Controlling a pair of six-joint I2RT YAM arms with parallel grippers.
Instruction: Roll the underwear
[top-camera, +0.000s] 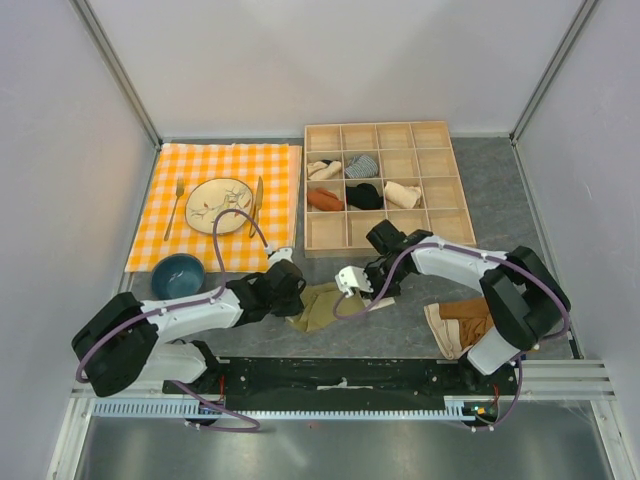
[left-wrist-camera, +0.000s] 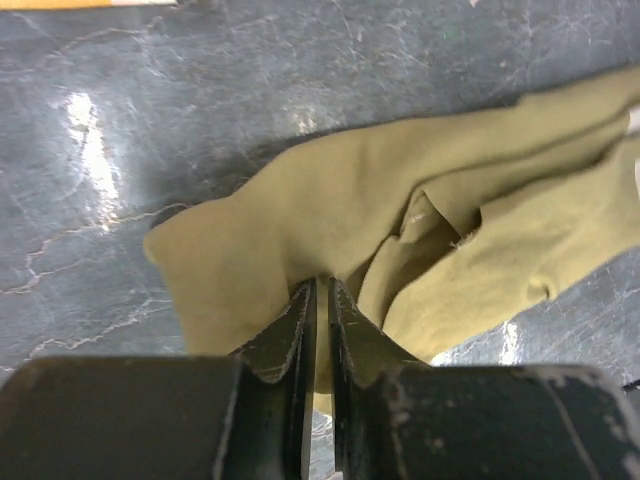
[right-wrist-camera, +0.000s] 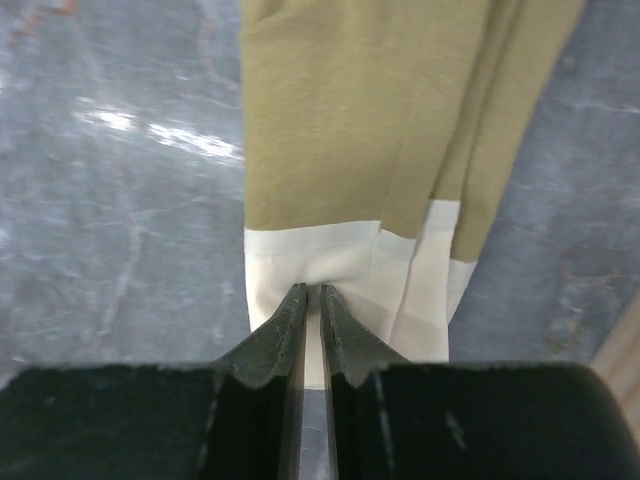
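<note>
Olive underwear (top-camera: 322, 308) with a white waistband (top-camera: 384, 302) lies creased on the dark marbled table, its band toward the right. At its left end my left gripper is shut on the olive cloth, which rises in folds around the fingertips. My right gripper is over the white waistband (right-wrist-camera: 290, 246), its fingertips a narrow gap apart, so it stands slightly open. Two strips of band lie partly over each other in the right wrist view. From above, both arms cover parts of the cloth and the fingertips.
Behind the cloth stands a wooden divided box (top-camera: 306, 190) with several rolled garments in it. A checkered placemat (top-camera: 150, 240) with plate and cutlery lies back left, a blue bowl (top-camera: 178, 276) in front of it. Brown and cream cloths (top-camera: 458, 325) lie to the right.
</note>
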